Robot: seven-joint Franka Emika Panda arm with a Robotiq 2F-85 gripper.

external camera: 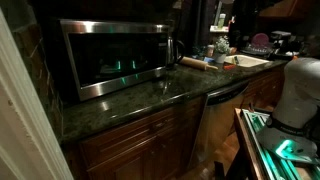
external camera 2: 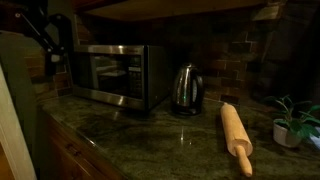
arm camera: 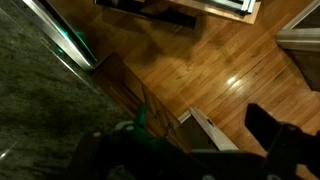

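At the bottom of the wrist view my gripper stands open, its dark fingers well apart. Wooden floor, the corner of a cabinet and the pale edge of a panel show between and beyond them. In exterior view 2 a dark part of the arm (external camera 2: 38,38) reaches in at the upper left, near the microwave; its fingertips are hard to make out there. A wooden rolling pin (external camera 2: 234,136) lies on the counter, far from the arm. Behind it stands a shiny kettle (external camera 2: 187,88). The microwave (external camera 2: 122,76) has its door closed.
The dark stone counter (external camera: 130,110) is bare in front of the microwave. A potted plant (external camera 2: 292,125) stands right of the rolling pin. Beyond lies a pale sink (external camera: 247,61). In the wrist view, the counter edge drops to the wooden floor (arm camera: 215,65).
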